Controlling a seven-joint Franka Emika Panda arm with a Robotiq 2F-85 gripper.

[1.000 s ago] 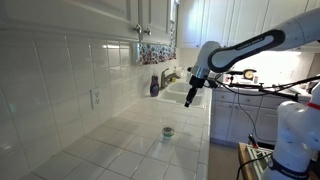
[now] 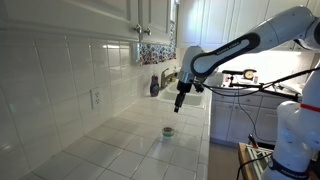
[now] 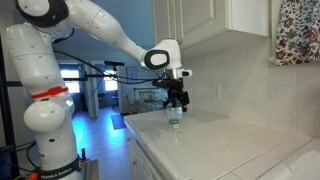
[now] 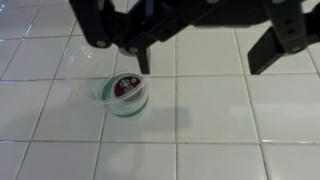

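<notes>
On the white tiled counter [image 2: 120,150] stands a small clear cup [image 2: 168,132]. The wrist view shows this cup [image 4: 125,93] as see-through plastic with a green band and a dark red and white label inside or beneath it, below and left of the left fingertip. My gripper [image 2: 182,107] hangs above the counter, apart from the cup and to its right in the first exterior view. Its fingers [image 4: 268,50] are spread wide with nothing between them. In the second exterior view the cup [image 3: 174,123] appears just below the gripper.
A sink [image 2: 185,92] with a faucet lies at the counter's far end, and a dark bottle [image 2: 154,85] stands beside it. Upper cabinets [image 2: 70,15] overhang the tiled wall. Counter space around the cup is clear.
Over the last second my gripper has shifted slightly left in the first exterior view, toward the cup's side. The cup has stayed in place.
</notes>
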